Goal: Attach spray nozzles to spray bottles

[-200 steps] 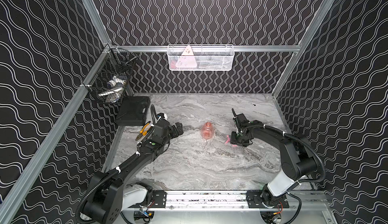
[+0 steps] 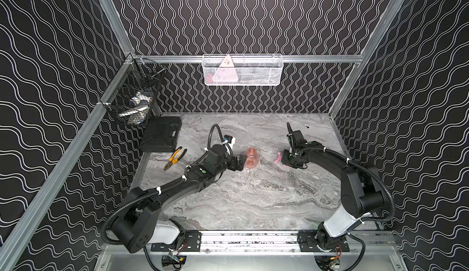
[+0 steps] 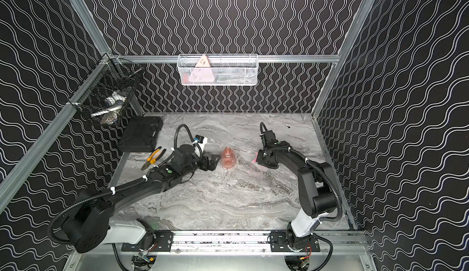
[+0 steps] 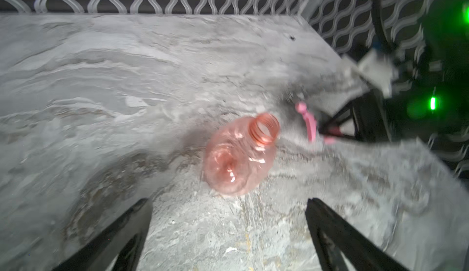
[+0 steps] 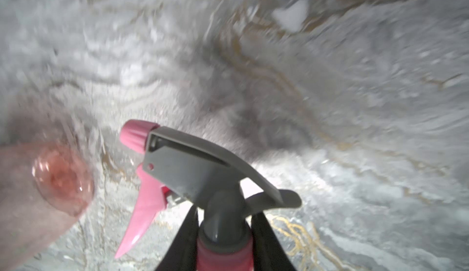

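Note:
A clear pink bottle [image 4: 239, 158] stands upright on the table, its threaded neck [image 4: 264, 128] uncapped. Just to its left in the top left view is my left gripper [image 2: 240, 162]; in the left wrist view its fingers [image 4: 342, 236] are wide apart, with nothing between them and the bottle beyond. Right of the bottle, my right gripper is shut on the grey and pink spray nozzle [image 5: 195, 168], gripping it at the collar. The nozzle's pink trigger [image 5: 141, 212] points toward the bottle [image 5: 39, 192]. The lower end of the nozzle is hidden in the right wrist view.
Orange-handled pliers [image 2: 175, 158] and a black case [image 2: 160, 134] lie at the left of the table. A black wire basket [image 2: 136, 97] and a white mesh basket [image 2: 263, 75] hang on the frame. The table's front and back right are clear.
My left gripper has moved right, close up to the bottle. The right gripper has shifted slightly backward with the nozzle. The bottle has stayed in place.

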